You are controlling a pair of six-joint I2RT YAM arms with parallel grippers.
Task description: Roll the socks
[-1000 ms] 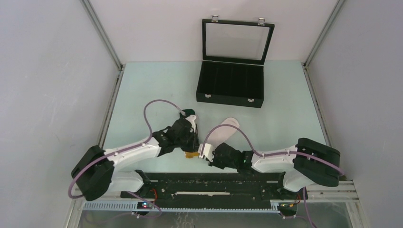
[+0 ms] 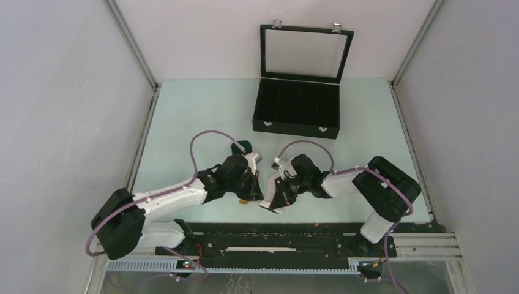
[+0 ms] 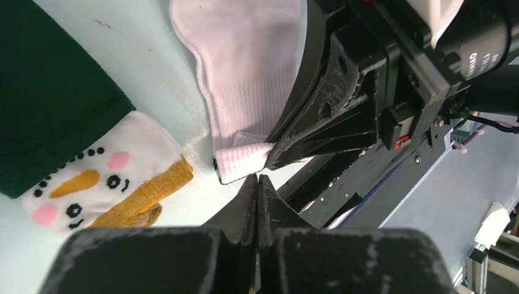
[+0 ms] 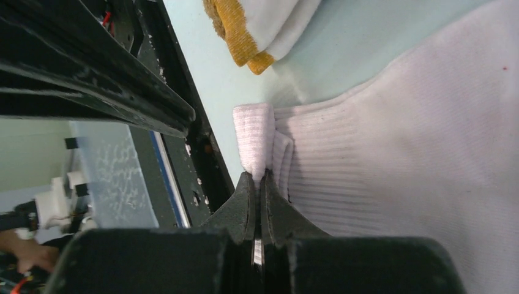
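Note:
A pale pink sock (image 3: 245, 55) lies flat, its ribbed cuff end folded over in a small flap (image 3: 242, 160) near the table's front edge. My right gripper is shut on that folded cuff, cloth gathered between the tips. Left of it rests a snowman-face sock (image 3: 116, 177), dark green and white with a mustard end, laid out flat. Over the gap between the two socks, close to the pink flap, my left gripper is shut with nothing showing between its fingers. From above, the arms cover much of both socks.
An open black box (image 2: 297, 104) with a raised clear lid stands at the back. Bare table (image 2: 183, 116) lies left and right of the socks. Both grippers crowd together near the front edge.
My right gripper's body has swung away from the front edge, now covering more of the pink sock. The left gripper has shifted slightly right, closer to the right one.

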